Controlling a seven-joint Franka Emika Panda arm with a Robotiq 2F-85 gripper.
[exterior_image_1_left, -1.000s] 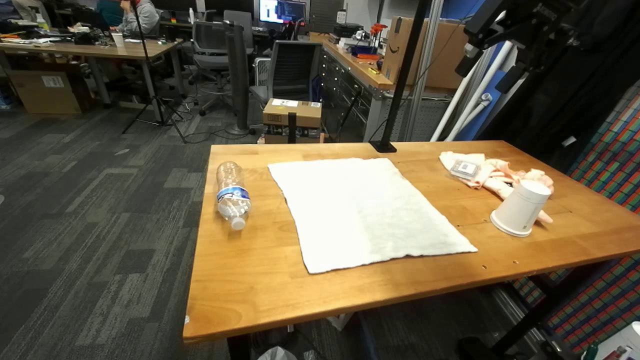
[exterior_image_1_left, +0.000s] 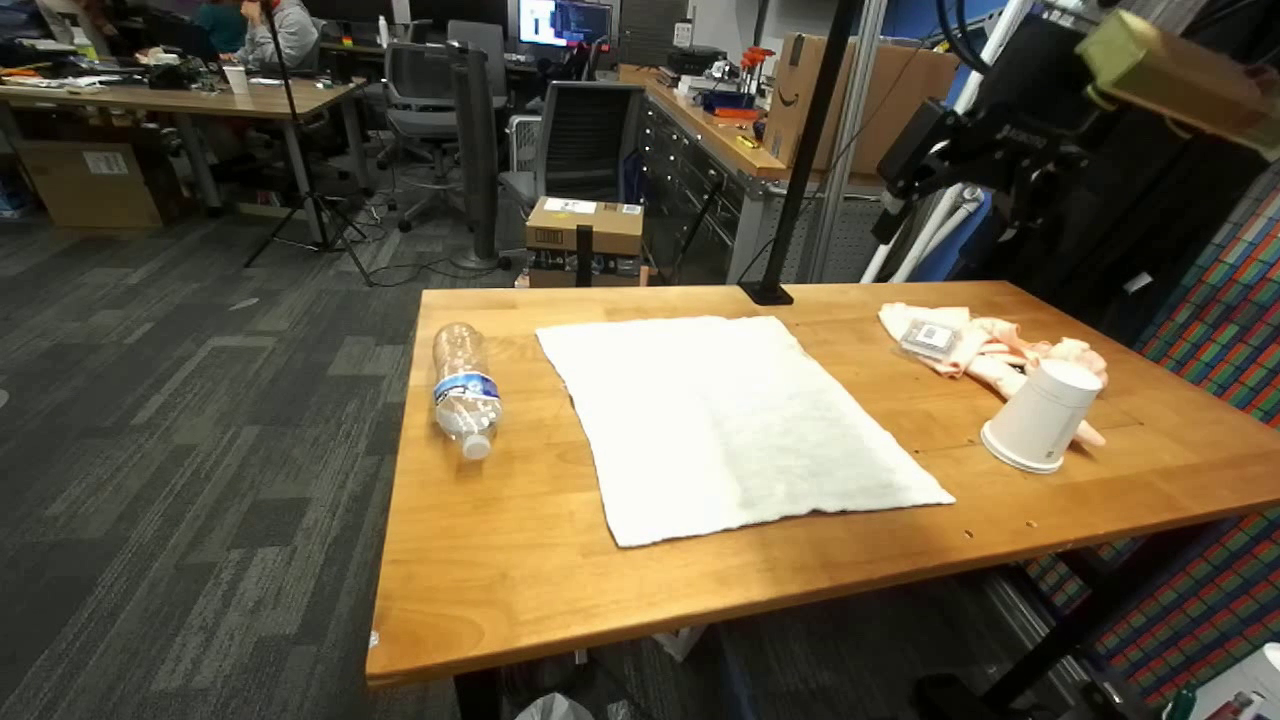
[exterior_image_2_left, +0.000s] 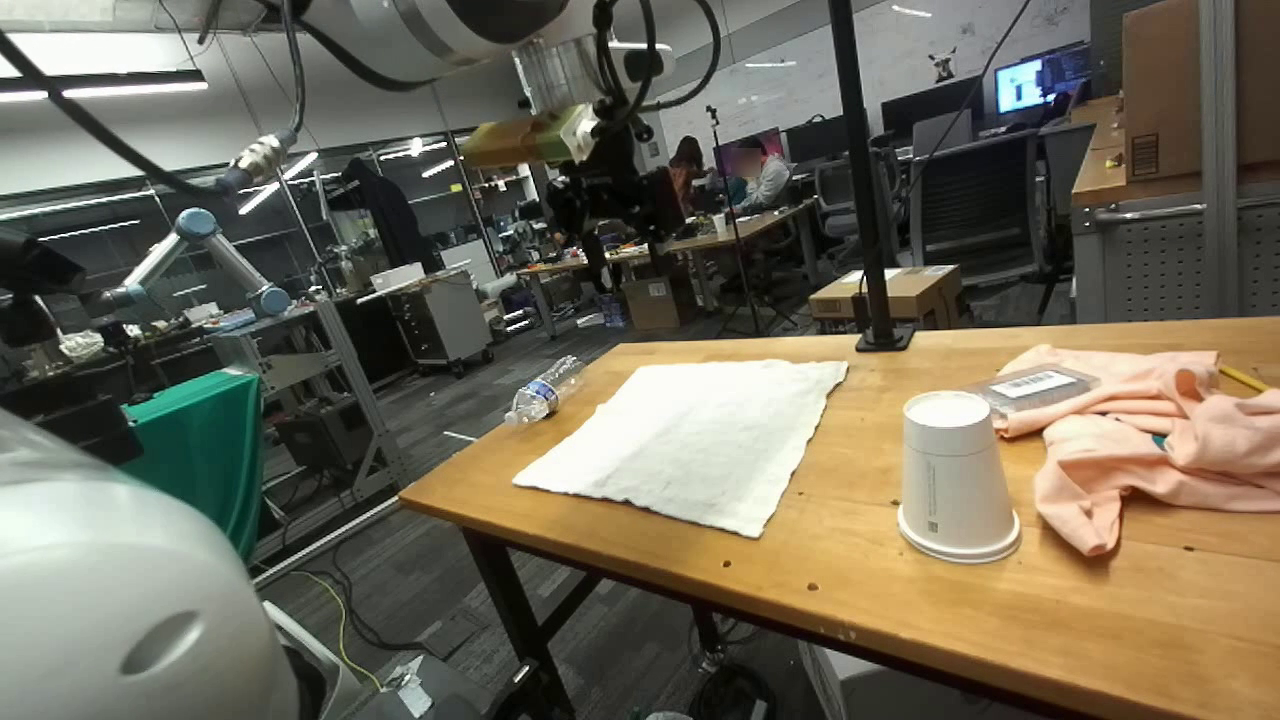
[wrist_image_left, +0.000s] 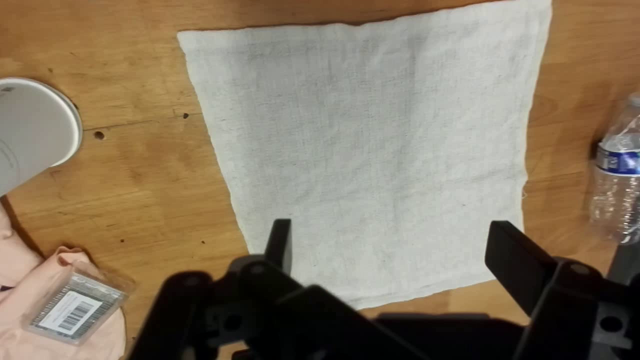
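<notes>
A white cloth (exterior_image_1_left: 732, 420) lies flat and spread out on the wooden table. My gripper is open, with empty space between its black fingers. It hangs well above the table, and the cloth fills much of the wrist view beneath it. In exterior view 2 the gripper (exterior_image_2_left: 630, 258) points downward, touching nothing. A clear plastic bottle (exterior_image_1_left: 465, 390) with a blue label lies on its side at one edge of the table. On the cloth's other side a white paper cup (exterior_image_2_left: 954, 480) stands upside down.
A crumpled peach garment (exterior_image_2_left: 1158, 438) lies near the cup, with a small clear case (wrist_image_left: 75, 306) bearing a barcode label on it. A black post (exterior_image_2_left: 876, 240) rises at the table's edge. Bare wood surrounds the cloth.
In exterior view 1 the gripper has come lower and a little to the left, and more of the arm shows. The cloth, bottle, cup and garment have stayed put.
</notes>
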